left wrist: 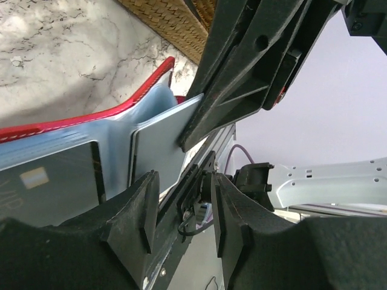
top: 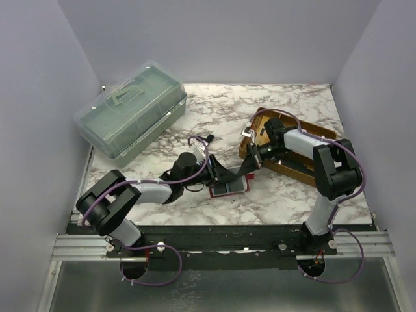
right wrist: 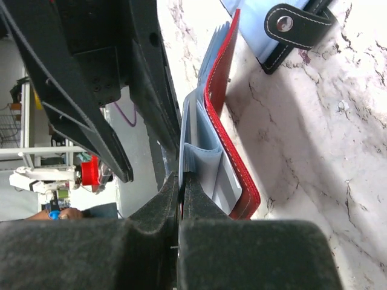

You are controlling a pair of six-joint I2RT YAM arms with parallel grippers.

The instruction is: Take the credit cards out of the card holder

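The card holder [top: 227, 186], red-edged with pale blue sleeves, lies open near the table's front edge. In the left wrist view a dark card [left wrist: 48, 184] shows under one sleeve. My left gripper stands open just over the holder. My right gripper is shut at the holder's sleeves, a thin sleeve edge at its fingertips; whether that edge is pinched cannot be told. In the left wrist view the right gripper's black fingers touch the top of a pale sleeve.
A wicker box [top: 311, 126] stands at the back right, a lidded green plastic case [top: 130, 110] at the back left. A black strap with a snap [right wrist: 302, 24] lies behind the holder. Open marble table surrounds them.
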